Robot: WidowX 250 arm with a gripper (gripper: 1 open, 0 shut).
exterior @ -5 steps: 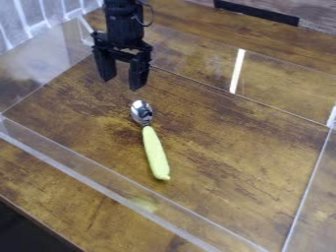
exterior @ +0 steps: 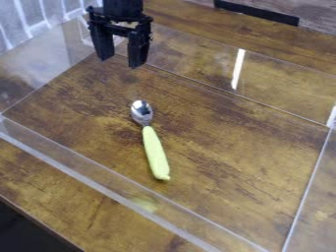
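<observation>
My black gripper (exterior: 120, 50) is at the upper left, raised behind the utensil, its two fingers spread open with nothing between them. A spoon-like utensil with a silver head (exterior: 141, 111) and a pale yellow-green handle (exterior: 156, 153) lies on the wooden surface in the middle, its handle pointing toward the front.
Clear plastic walls (exterior: 308, 202) surround the wooden floor (exterior: 237, 138) on the sides, back and front. The floor to the right and left of the utensil is bare. A dark bar (exterior: 256, 13) lies at the far back.
My gripper has moved up and slightly back in the view, farther from the utensil. The utensil looks unmoved.
</observation>
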